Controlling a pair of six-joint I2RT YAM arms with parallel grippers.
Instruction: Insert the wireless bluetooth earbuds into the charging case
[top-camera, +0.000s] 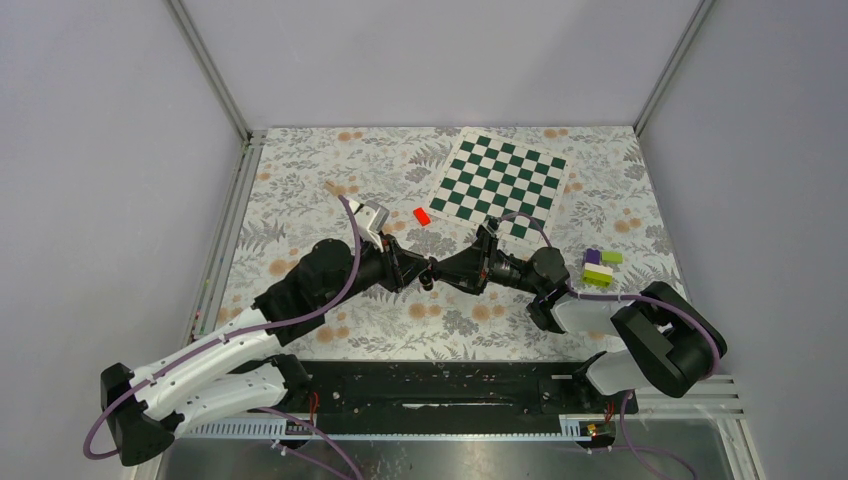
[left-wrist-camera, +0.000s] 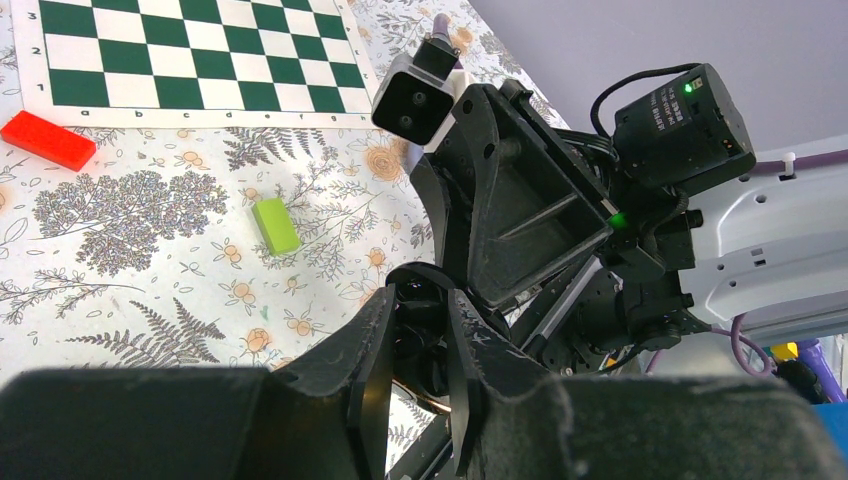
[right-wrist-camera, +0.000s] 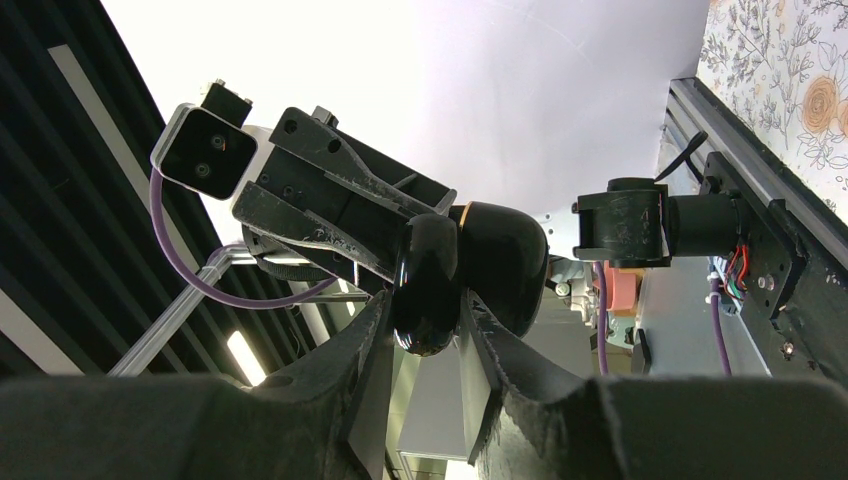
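In the top view my left gripper (top-camera: 410, 268) and right gripper (top-camera: 447, 268) meet over the table, with glossy black pieces (top-camera: 427, 282) between them. In the left wrist view the open charging case (left-wrist-camera: 420, 280), dark inside, lies at my left fingertips, which are shut; what exactly they grip is partly hidden. In the right wrist view my right gripper is shut on a small glossy black capsule (right-wrist-camera: 426, 280), likely an earbud or part of the case, in front of a larger black body (right-wrist-camera: 505, 260) with a gold rim. Whether any earbud sits in the case I cannot tell.
A checkerboard (top-camera: 495, 180) lies at the back, with a red block (top-camera: 421, 216) at its corner. Green, yellow and purple blocks (top-camera: 600, 275) lie at the right, near the right arm. The left and front parts of the patterned table are mostly clear around the arms.
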